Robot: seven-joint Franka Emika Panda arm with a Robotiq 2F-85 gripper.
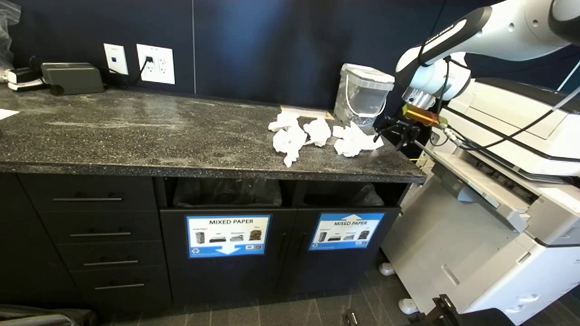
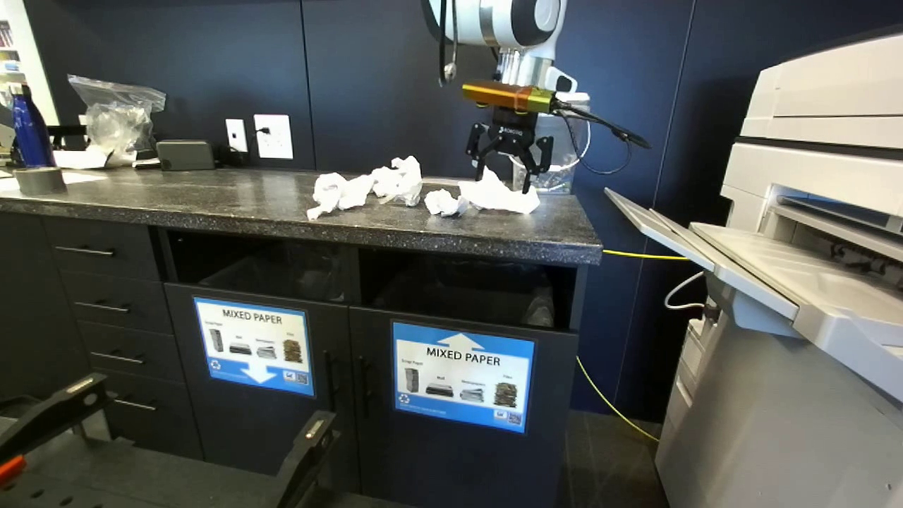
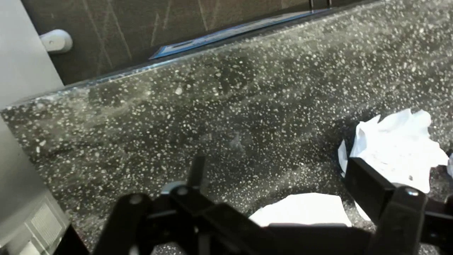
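Observation:
Several crumpled white papers lie toward the right end of the dark speckled counter. The rightmost paper (image 1: 350,141) is closest to my gripper (image 1: 389,141), which stands open just to its right in exterior view 1. From exterior view 2, the gripper (image 2: 504,181) hangs fingers down over this spread paper (image 2: 497,198); whether it touches the paper I cannot tell. In the wrist view, a flat piece of white paper (image 3: 303,208) shows between the wide-apart fingers of the gripper, partly hidden by them. Another crumpled paper (image 3: 397,146) lies by the right finger.
A clear lidded bucket (image 1: 363,95) stands against the wall behind the papers. Below the counter are two open bin slots above MIXED PAPER signs (image 1: 228,236). A large printer (image 1: 478,217) crowds the right side. The counter's middle and left are mostly bare.

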